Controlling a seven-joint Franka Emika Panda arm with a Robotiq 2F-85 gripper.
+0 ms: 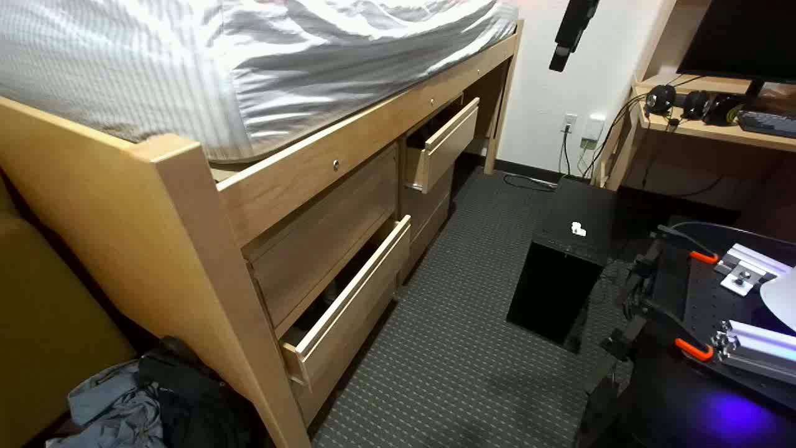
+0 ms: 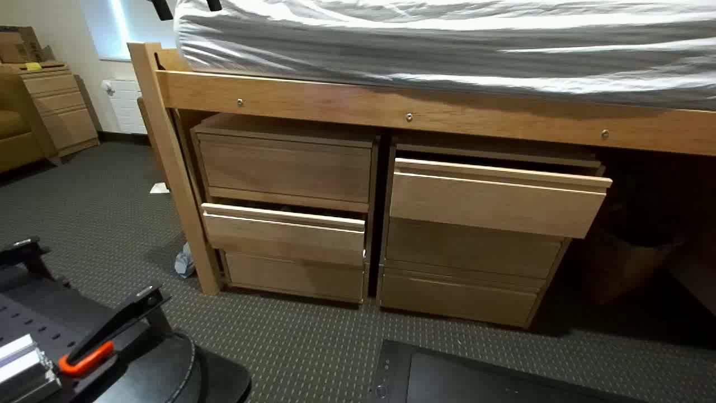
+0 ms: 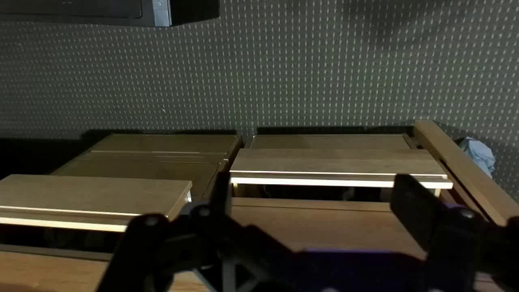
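In the wrist view my gripper stands open, its two dark fingers wide apart with nothing between them. Beyond the fingertips, a middle drawer (image 3: 335,163) of one wooden dresser is pulled part way out. The same drawer (image 2: 285,235) shows in exterior view 2, below a closed top drawer (image 2: 288,168). On the neighbouring dresser, the top drawer (image 2: 497,205) is pulled out. Exterior view 1 shows this open top drawer (image 1: 451,145) and the part-open middle drawer (image 1: 354,291). Only the fingers' tips (image 2: 162,9) appear at the upper edge of exterior view 2, high above the drawers.
Over the dressers runs a wooden bed rail (image 2: 322,95) under a mattress (image 2: 416,47). A black computer case (image 1: 567,254) stands on the carpet opposite. The black robot base (image 1: 694,298) is at the right. Carpet (image 1: 440,336) lies clear in front of the dressers.
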